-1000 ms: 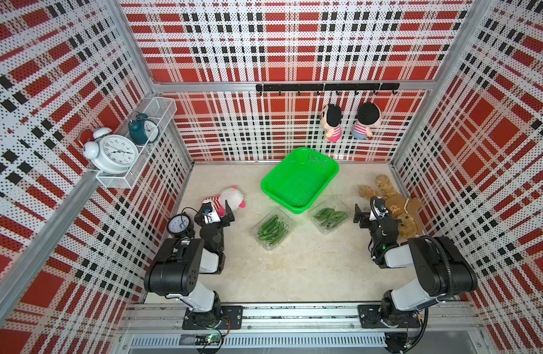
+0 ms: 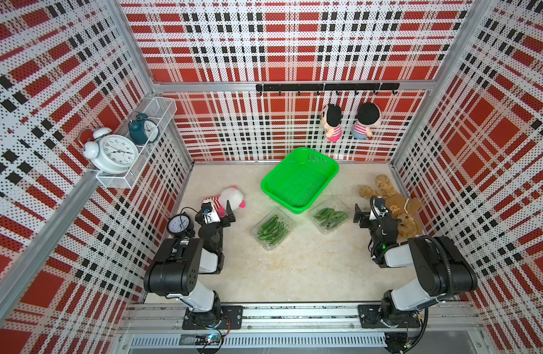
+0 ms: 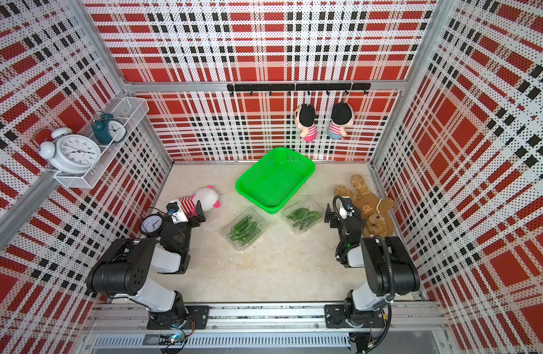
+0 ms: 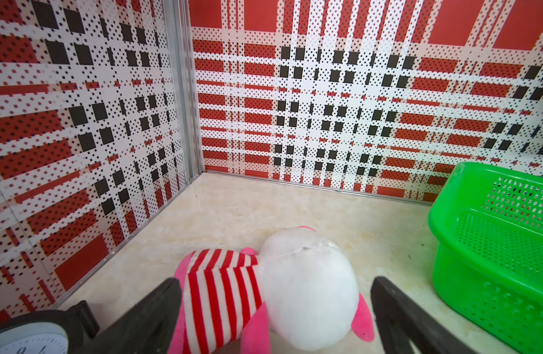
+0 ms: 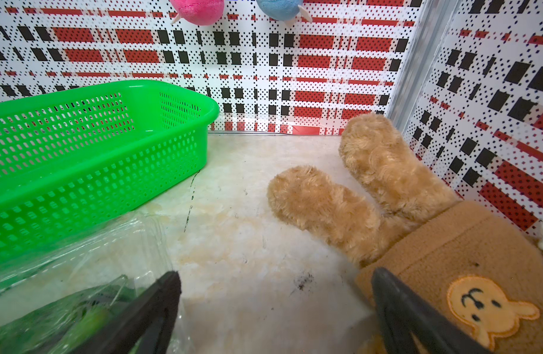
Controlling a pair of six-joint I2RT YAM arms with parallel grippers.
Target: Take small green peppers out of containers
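Observation:
Two clear plastic containers lie on the table, each holding several green peppers: the left container (image 2: 272, 229) in front of the green basket (image 2: 299, 179), the right container (image 2: 330, 215) close to the basket's front right corner. The basket is empty. My left gripper (image 2: 218, 214) is open, left of the left container and just in front of a plush toy. Open as well, my right gripper (image 2: 366, 216) stands right of the right container. In the right wrist view, peppers (image 5: 65, 318) show through clear plastic beside the left finger. Neither gripper has anything between its fingers.
A pink-and-white plush (image 4: 307, 289) lies ahead of the left gripper, with a black clock (image 2: 180, 225) beside that arm. A brown teddy (image 5: 460, 265) lies by the right gripper. The table's front middle (image 2: 301, 271) is bare.
The left arm has shifted very slightly. The containers, peppers, basket and right arm look unchanged.

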